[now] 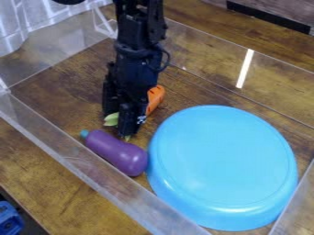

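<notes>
My black gripper (pixel 127 101) reaches down from the top over a toy carrot (pixel 154 97), whose orange body shows to the right of the fingers and whose green leaves show below them. The fingertips hide part of the carrot, and I cannot tell whether they hold it. A purple toy eggplant (pixel 117 153) lies just in front of the gripper, and a large blue round lid or plate (pixel 219 165) lies to the right.
A clear-walled tray (pixel 50 138) encloses these things on a wooden surface. Bare floor lies at the left and upper right. A blue object (pixel 6 218) sits outside at the lower left.
</notes>
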